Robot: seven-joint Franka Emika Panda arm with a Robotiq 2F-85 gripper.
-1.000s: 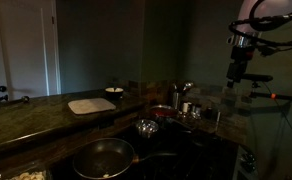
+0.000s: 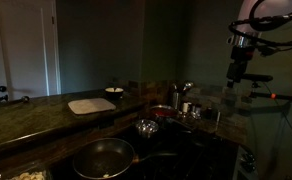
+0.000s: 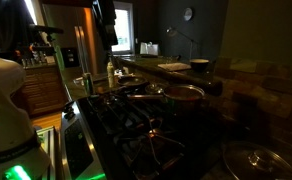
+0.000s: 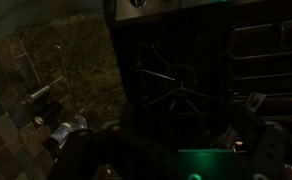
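My gripper (image 2: 234, 81) hangs high at the right in the first exterior view, above the dark stove and clear of everything beneath it. Its fingers are too small and dark there to read. Dark gripper parts fill the bottom of the wrist view, where shadow hides how the fingers stand. No held object can be made out. A black frying pan (image 2: 104, 158), with a small pale piece inside, sits at the front of the first exterior view. Farther back are a shiny metal bowl (image 2: 147, 128) and a red pot (image 2: 163, 111).
On the raised counter (image 2: 26, 122) lie a pale board (image 2: 91, 105) and a small pot (image 2: 114, 92). Utensils (image 2: 187, 88) stand by the back wall. A container of pale pieces (image 2: 31, 175) is at bottom left. The stove grates (image 3: 151, 140) have bare areas; a glass lid (image 3: 258, 163) lies nearby.
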